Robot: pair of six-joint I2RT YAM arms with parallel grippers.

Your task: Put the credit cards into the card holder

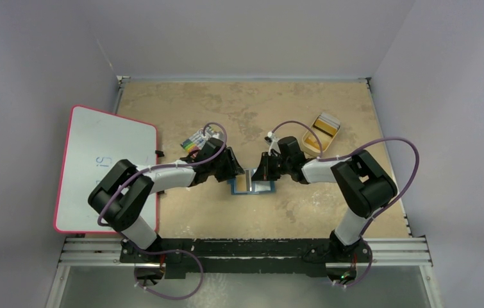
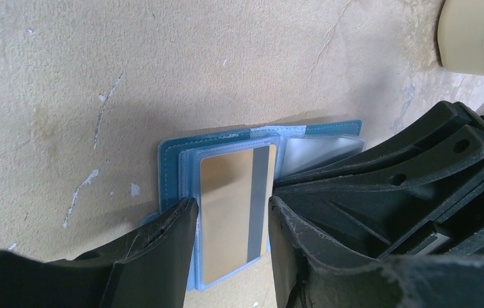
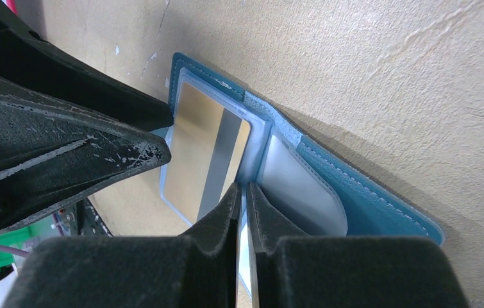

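Note:
The open blue card holder (image 1: 234,191) lies on the table between both arms. In its left side sits a tan card with a dark stripe (image 2: 226,212), inside a clear sleeve. On the right side, a clear pocket (image 3: 303,192) shows no coloured card. My left gripper is open, its fingers on either side of the tan card, just above it. The right gripper's tips (image 3: 245,186) are close together by the sleeve edge at the holder's middle, a narrow gap between them; whether they pinch the edge is unclear.
A tan box (image 1: 320,133) with cards in it stands at the back right. A colourful item (image 1: 195,140) lies behind the left arm, and a white board (image 1: 108,170) is at the far left. Open table surrounds the holder.

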